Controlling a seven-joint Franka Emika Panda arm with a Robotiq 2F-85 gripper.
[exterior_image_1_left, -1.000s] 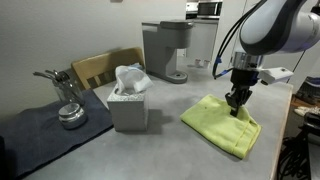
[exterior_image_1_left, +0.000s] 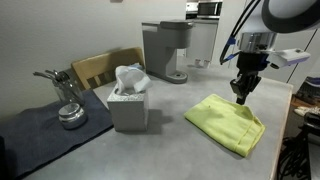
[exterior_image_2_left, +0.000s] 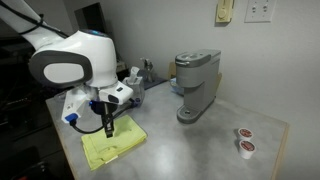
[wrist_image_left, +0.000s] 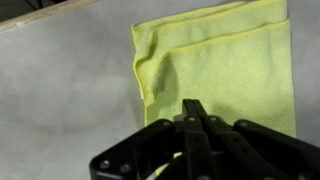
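A yellow cloth (exterior_image_1_left: 222, 122) lies mostly flat on the grey table, with a folded layer along one side. In the wrist view the cloth (wrist_image_left: 225, 75) fills the right half, and its fold runs across the upper part. My gripper (exterior_image_1_left: 240, 99) points down just over the cloth's right part. Its fingers (wrist_image_left: 190, 108) are shut together, and nothing shows between them. From the second exterior view, the gripper (exterior_image_2_left: 109, 131) hangs above the far part of the cloth (exterior_image_2_left: 100, 152); whether the tips touch it is hard to tell.
A coffee machine (exterior_image_1_left: 166, 50) stands at the back. A box with tissue (exterior_image_1_left: 129, 109) and a dark mat (exterior_image_1_left: 60, 128) with metal ware are at the left. Two small cups (exterior_image_2_left: 246, 149) sit far from the cloth. Bare table lies between.
The gripper has risen. The cloth has shifted a little to the right, and its part near the fingers now lies lower, away from them.
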